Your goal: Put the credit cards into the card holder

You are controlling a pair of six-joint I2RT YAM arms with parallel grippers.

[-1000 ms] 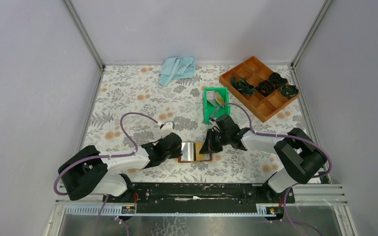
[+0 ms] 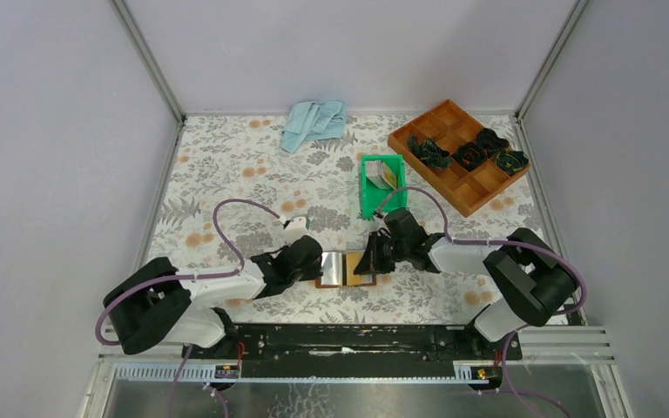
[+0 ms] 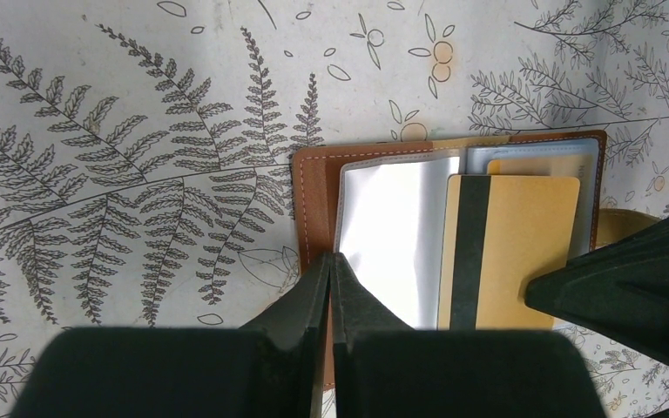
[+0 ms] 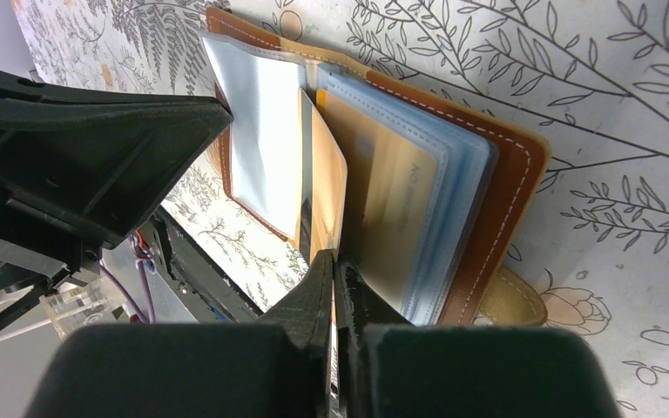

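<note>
The brown card holder [image 2: 330, 282] lies spread open near the table's front, between both grippers. A gold card with a black stripe [image 3: 523, 226] lies across its middle, partly over the white sleeve [image 3: 392, 226]. At that card's edge, my right gripper is shut, the edge thin between its fingertips; the card bows slightly. My left gripper is over the holder's left part, fingertips almost together at the white sleeve's edge. Whether they grip the sleeve is hidden. Another yellowish card [image 4: 392, 165] sits inside the holder's clear sleeves.
Behind the holder stands a green tray [image 2: 372, 204] with cards [image 2: 376, 173] in it. A wooden compartment box [image 2: 466, 193] with dark rolled items is at the back right, a blue cloth [image 2: 314, 122] at the back. The table's left side is clear.
My right gripper has shifted slightly toward the table's front over the holder. The left arm and the holder look still.
</note>
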